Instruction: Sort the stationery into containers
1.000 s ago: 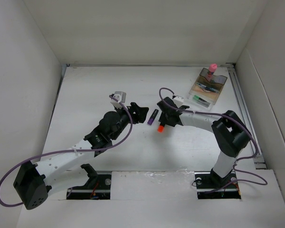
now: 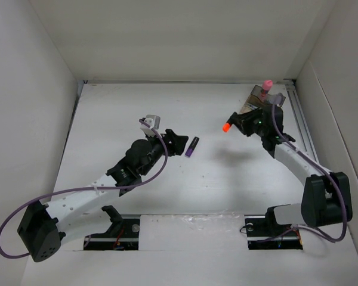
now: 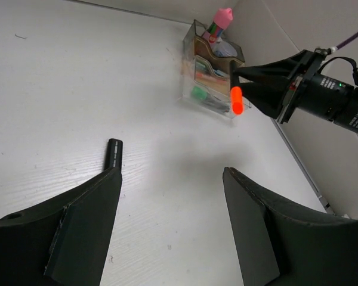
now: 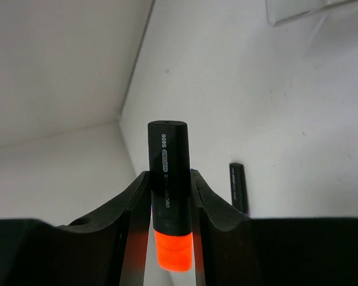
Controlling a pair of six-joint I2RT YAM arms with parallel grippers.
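Note:
My right gripper (image 2: 236, 119) is shut on an upright black marker (image 4: 168, 161) with an orange end (image 3: 237, 101), raised just left of the clear container (image 2: 248, 102) at the back right. A dark pen with a purple end (image 2: 192, 146) lies on the table. My left gripper (image 2: 178, 143) hangs to its left with open fingers and nothing between them. The container holds a pink-topped item (image 3: 222, 19) and several pens, partly hidden behind the right gripper in the left wrist view.
The white table (image 2: 113, 113) is clear at the back left and middle. Walls surround it, with a metal rail (image 2: 300, 116) along the right side.
My right gripper has risen and swung up and right with the orange-ended marker, from beside the purple-ended pen to near the container. The left arm has not visibly moved.

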